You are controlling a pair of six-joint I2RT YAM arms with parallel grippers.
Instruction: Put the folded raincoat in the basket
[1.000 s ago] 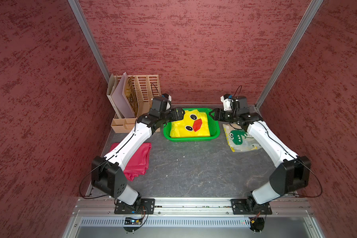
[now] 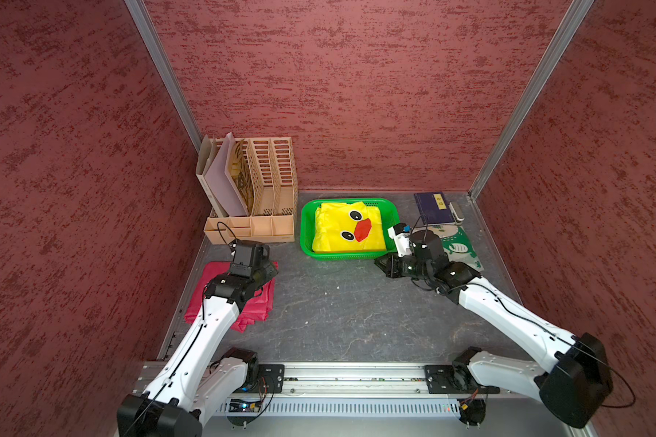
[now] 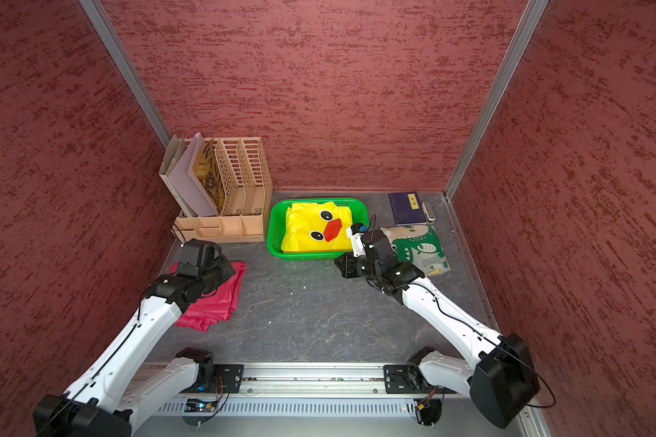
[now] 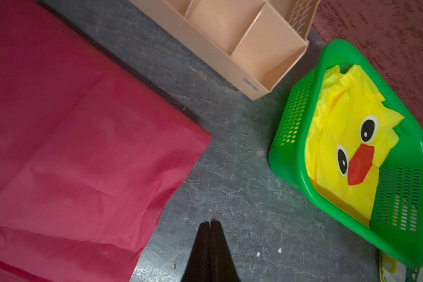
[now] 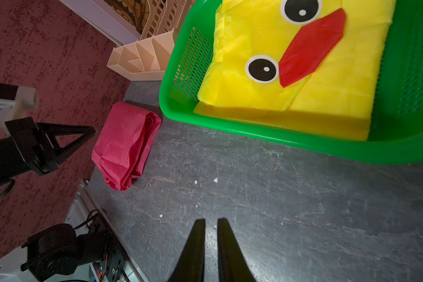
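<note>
The yellow folded raincoat [image 2: 348,227] with a duck face lies inside the green basket [image 3: 313,255] at the back middle. My left gripper is lowered over the red folded cloth [image 4: 94,155] at the left, its fingers shut with nothing seen between them. My right gripper is in front of the basket's right part; its fingertips stand slightly apart over bare table, with no object visible between them.
A wooden organizer [image 2: 255,229] with boards stands back left. A dark book [image 3: 406,207] and a green-printed folded item [image 3: 419,247] lie at the right. The front middle table [image 2: 342,313] is clear.
Both arms have pulled back toward the front from over the basket: the left down-left over the red cloth, the right lower, in front of the basket's right part.
</note>
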